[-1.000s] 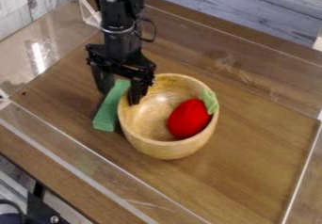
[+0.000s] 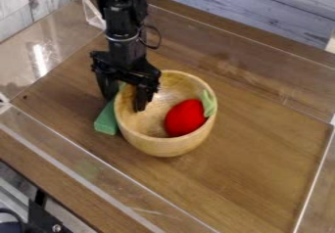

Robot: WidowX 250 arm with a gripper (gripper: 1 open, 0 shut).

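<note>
A light wooden bowl point(image 2: 170, 145) sits on the wooden table, with a red oval object point(image 2: 185, 116) and a pale green leafy piece point(image 2: 210, 104) inside. My black gripper point(image 2: 124, 94) is low at the bowl's left rim, its fingertips partly over the rim and inside edge; it appears open, though the fingers are dark and hard to separate. A green flat object point(image 2: 108, 119) lies on the table just left of the bowl, partly hidden by the bowl and gripper.
The bare table point(image 2: 262, 149) is clear to the right and behind. Clear plastic borders run along the left and right sides.
The bowl has shifted a little leftward with its contents, covering more of the green flat object. The gripper has moved only slightly.
</note>
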